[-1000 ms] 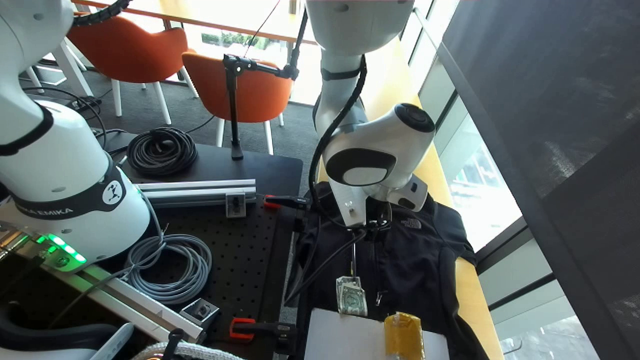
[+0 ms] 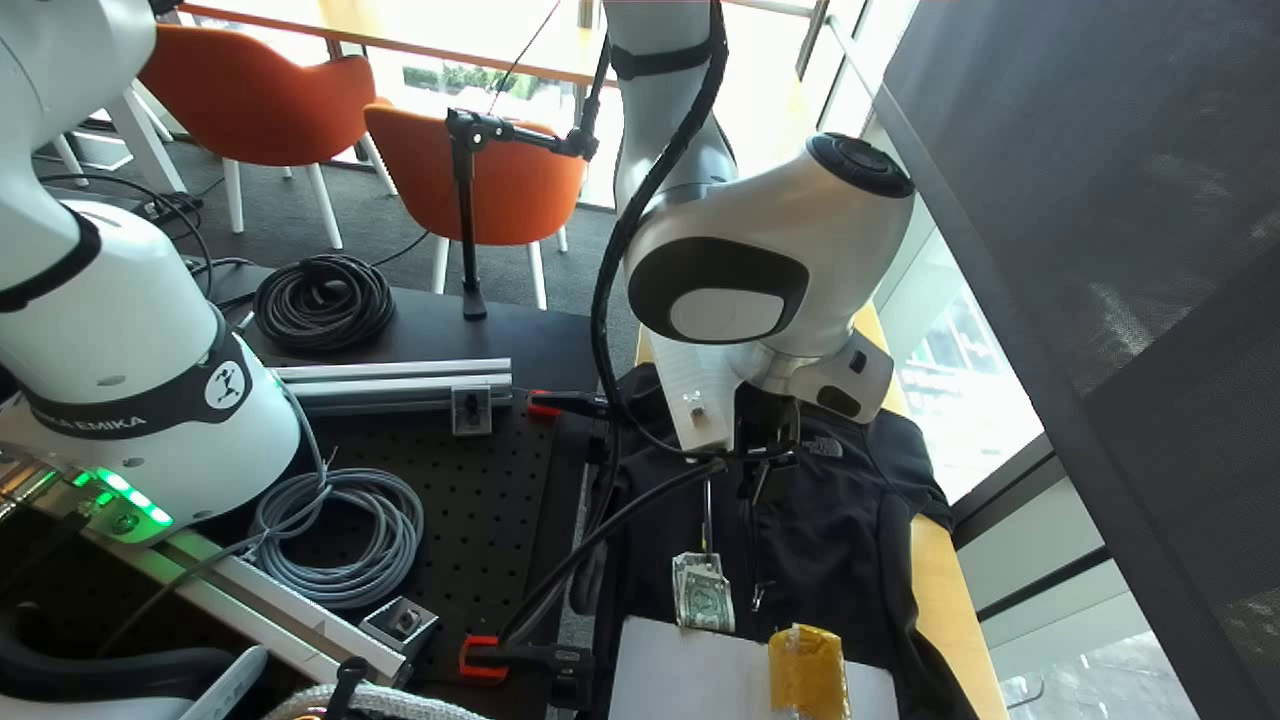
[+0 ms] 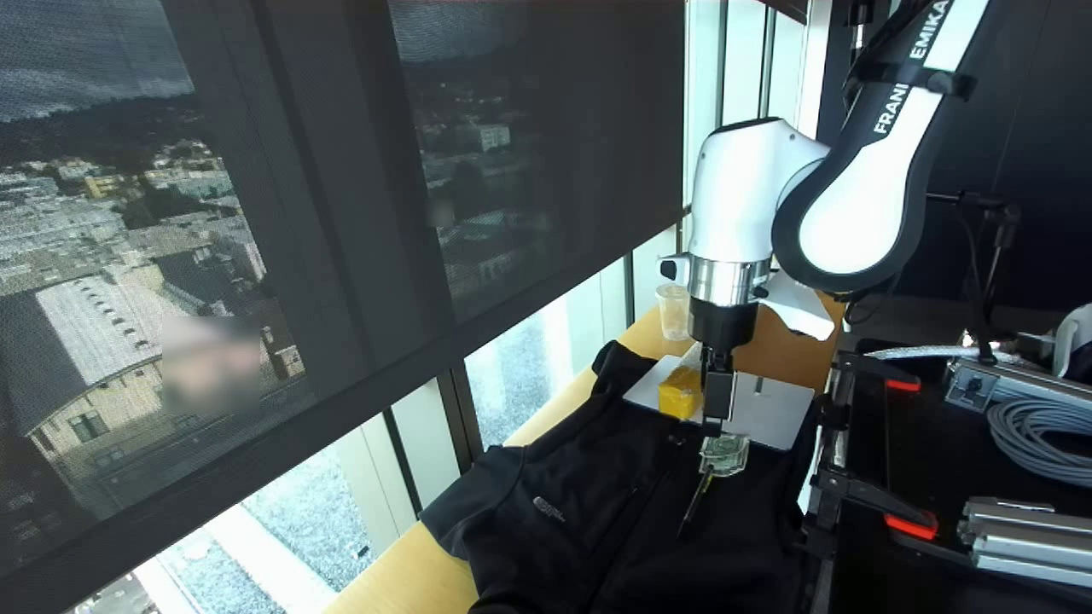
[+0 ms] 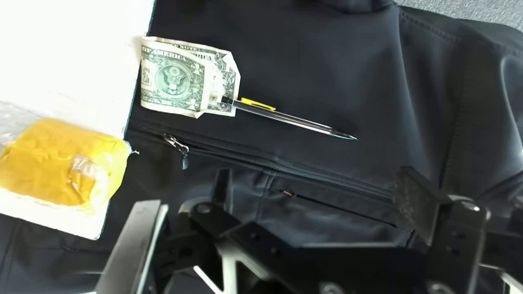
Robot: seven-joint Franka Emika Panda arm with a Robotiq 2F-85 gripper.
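Observation:
In the wrist view my gripper stands open, its fingers wide apart with nothing held between them. Below lies a black jacket [image 4: 314, 63] with a zipper. A folded dollar bill [image 4: 174, 78] rests on it, and a pen [image 4: 294, 119] with a yellow clip has its clip end on the bill. At the left, a yellow packet [image 4: 59, 161] sits on a white board [image 4: 63, 54]. Exterior view 1 shows the gripper [image 2: 764, 462] above the jacket, with the bill [image 2: 703, 594] nearer the camera. In exterior view 2 the gripper [image 3: 718, 404] partly covers the board.
A clear plastic cup [image 3: 673, 312] stands behind the board. Clamps with red tips [image 2: 486, 660] grip the edge of the black pegboard table [image 2: 480, 516] beside the jacket. A window shade [image 2: 1116, 240] slants along the other side. Coiled cables [image 2: 336, 534] lie by the arm's base.
Bill, pen, packet and jacket appear unmoved.

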